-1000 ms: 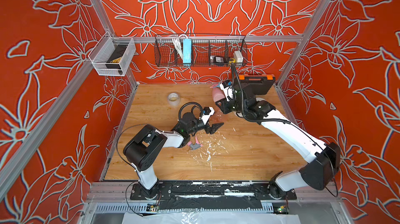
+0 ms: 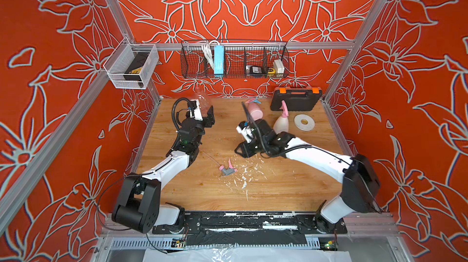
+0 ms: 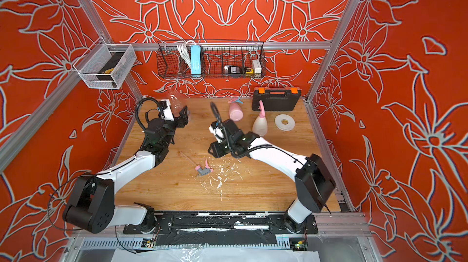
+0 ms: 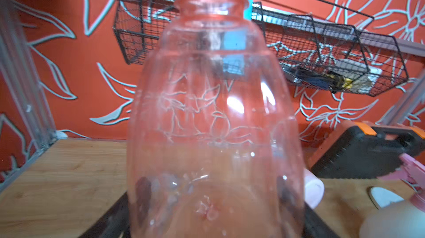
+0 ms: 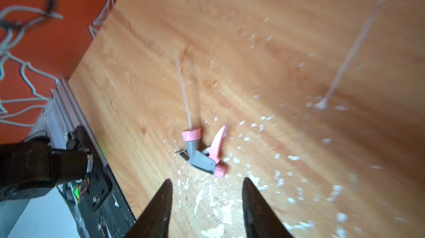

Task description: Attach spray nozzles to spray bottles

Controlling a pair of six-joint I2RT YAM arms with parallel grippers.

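A clear pink-tinted bottle (image 4: 214, 105) without a nozzle fills the left wrist view, between the fingers of my left gripper (image 2: 207, 115), at the back left. Behind its body the fingertips are partly hidden. A loose spray nozzle (image 5: 201, 160) with pink collar and long tube lies at the front middle. My right gripper is open and empty above the table, near that nozzle. A white spray bottle with pink head (image 2: 280, 123) stands at the right; a pink bottle (image 2: 255, 110) lies further back.
A black case (image 2: 295, 101) and a white ring (image 2: 304, 117) sit at the back right. A wire basket (image 2: 234, 62) hangs on the back wall. White flecks mark the front middle of the table, whose left part (image 4: 57, 180) is clear.
My left gripper has moved back and left with the clear bottle, from the middle. My right gripper has moved forward and left from the back-right objects, leaving them uncovered.
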